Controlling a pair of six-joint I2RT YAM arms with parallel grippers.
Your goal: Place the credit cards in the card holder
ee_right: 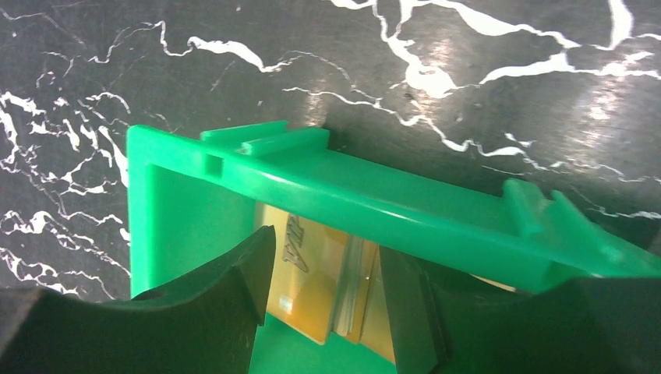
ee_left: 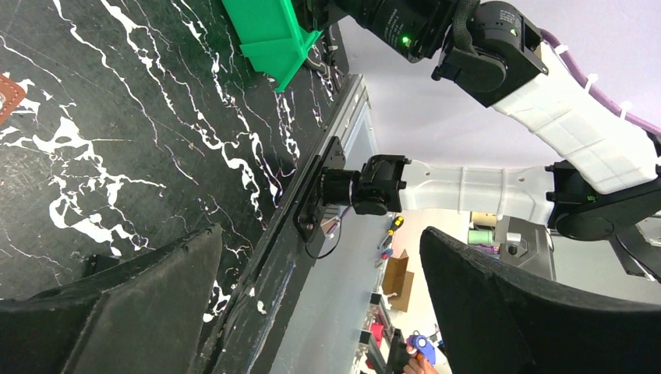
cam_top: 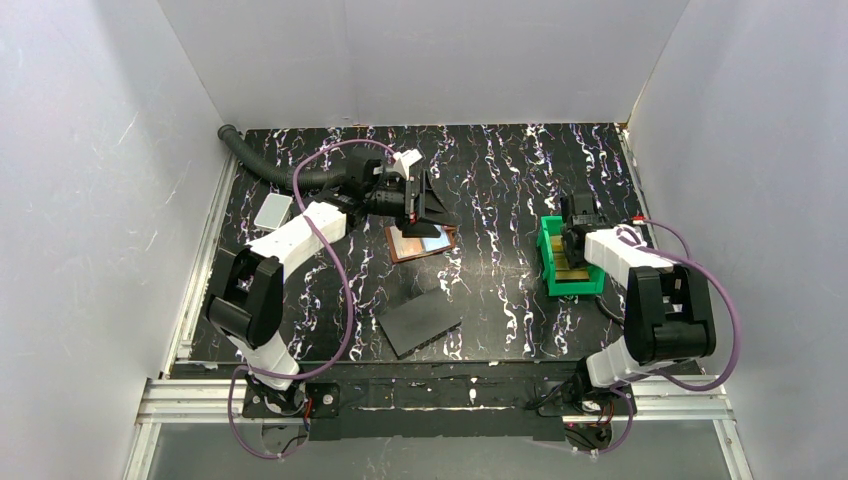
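Note:
The brown card holder (cam_top: 402, 256) lies on the table left of centre, with pale and blue cards showing in it. Over its far right side my left gripper (cam_top: 440, 213) stands wide open and empty; only a brown corner of the holder (ee_left: 8, 97) shows in the left wrist view. Gold and pale credit cards (ee_right: 312, 276) stand on edge, leaning, inside the green box (ee_right: 335, 187). My right gripper reaches into that box, its fingers parted, with card edges showing between the fingertips. Whether either finger touches a card cannot be told.
A dark grey flat slab (cam_top: 420, 322) lies near the front edge. A white case (cam_top: 273, 211) and a black hose (cam_top: 262, 163) are at the left. Bare table lies between the holder and the green box (cam_top: 575, 289).

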